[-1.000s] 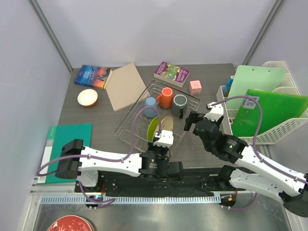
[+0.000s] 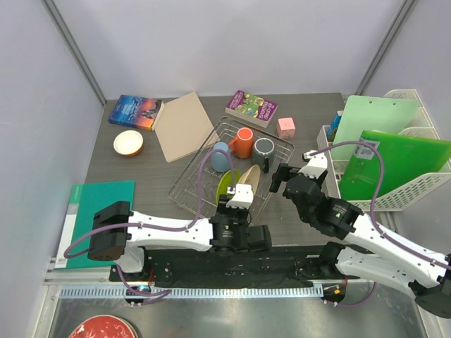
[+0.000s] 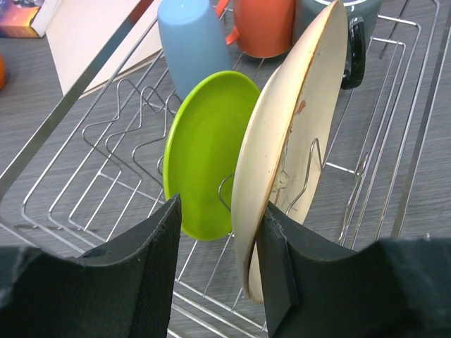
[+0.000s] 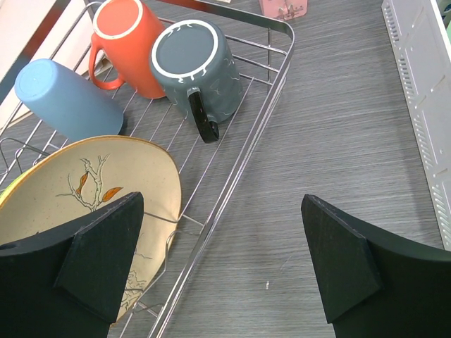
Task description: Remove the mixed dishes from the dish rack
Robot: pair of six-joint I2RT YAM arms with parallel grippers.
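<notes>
The wire dish rack (image 2: 184,184) holds a green plate (image 3: 211,155) and a cream oval plate (image 3: 318,113) with a twig pattern, both standing on edge. Behind them are a blue cup (image 2: 220,158), an orange mug (image 2: 243,144) and a dark grey mug (image 2: 263,151). My left gripper is open at the plates' near side. The cream plate's near edge reaches down between its fingers, close against the right one; the green plate is just beyond the left finger. My right gripper stands open and empty, right of the rack.
A white basket (image 2: 423,193) with green boards stands at the right. Books (image 2: 135,111), a beige board (image 2: 182,127) and a small bowl (image 2: 128,143) lie left and behind; a pink block (image 2: 285,127) sits behind right. Bare table (image 4: 352,155) shows between rack and basket.
My left gripper has shifted slightly to the right. The cream plate has swung right and looks more edge-on, farther from the green plate. My right arm has stayed still.
</notes>
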